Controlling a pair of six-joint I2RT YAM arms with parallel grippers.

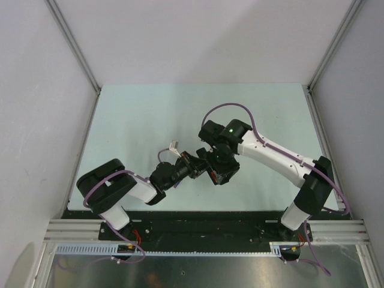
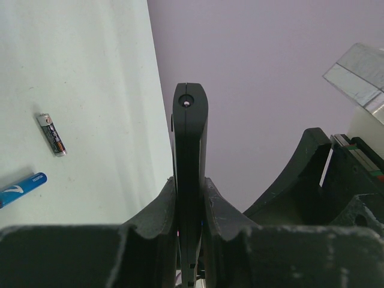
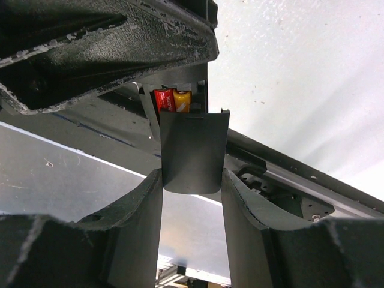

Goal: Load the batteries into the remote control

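My left gripper (image 1: 198, 162) is shut on the black remote control (image 2: 188, 144), held upright end-on in the left wrist view. In the right wrist view a red battery (image 3: 163, 99) and a yellow battery (image 3: 182, 101) show in its compartment. The black battery cover (image 3: 193, 153) is between the fingertips of my right gripper, just below the compartment; whether these grip it firmly is unclear. On the table in the left wrist view lie a small dark battery (image 2: 52, 135) and a blue battery (image 2: 22, 189).
The white table (image 1: 138, 114) is clear at the back and right. Its front edge borders a dark rail and metal strip below the arms. Both arms meet over the middle front.
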